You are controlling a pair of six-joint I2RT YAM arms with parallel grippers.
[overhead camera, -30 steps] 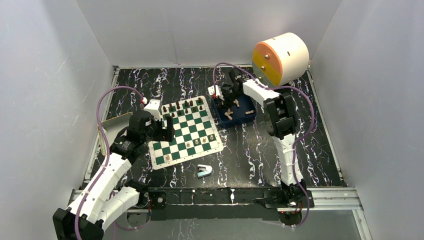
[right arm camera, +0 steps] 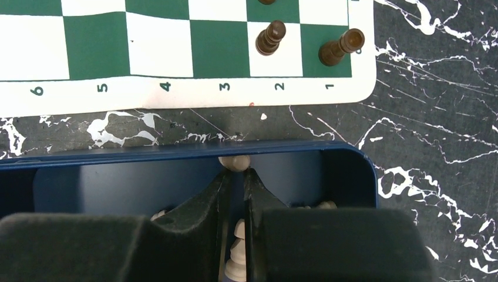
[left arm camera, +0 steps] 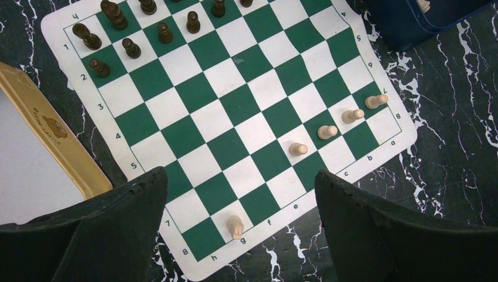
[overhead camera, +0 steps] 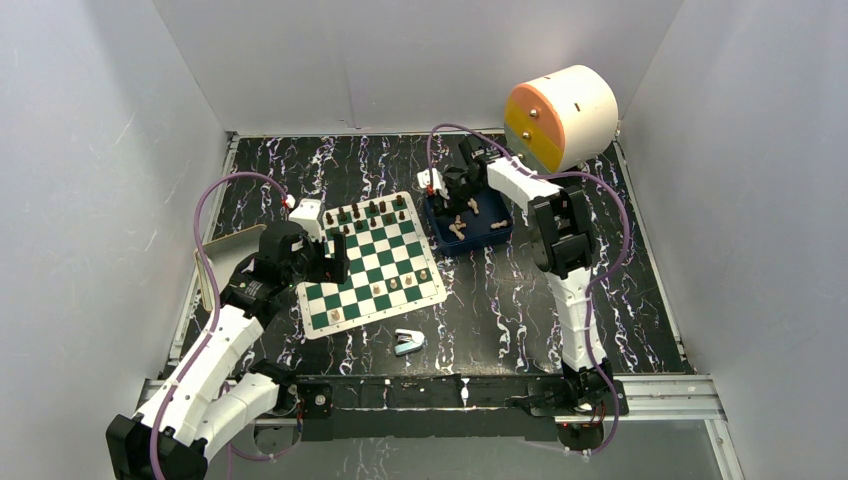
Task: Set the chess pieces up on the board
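The green-and-white board (left arm camera: 282, 200) has dark pieces, among them a dark pawn (left arm camera: 100, 67), lined up along its far side. Several light pawns and a light knight-like piece (left arm camera: 235, 227) stand on the near side. Over the board hovers my left gripper, open and empty. Inside the blue bin (right arm camera: 349, 150), my right gripper has its fingers close together, a narrow gap between them. A light piece (right arm camera: 236, 163) shows at their tips, by the bin wall; whether it is gripped is unclear.
More light pieces, such as a lying piece (overhead camera: 457, 228), are in the bin. A stapler (overhead camera: 408, 342) lies in front of the board, a cardboard box (overhead camera: 222, 250) at its left. A striped drum (overhead camera: 562, 118) stands behind the bin. The right side of the table is clear.
The right gripper shifts only very slightly inside the bin. The left arm and the pieces on the board stay where they were.
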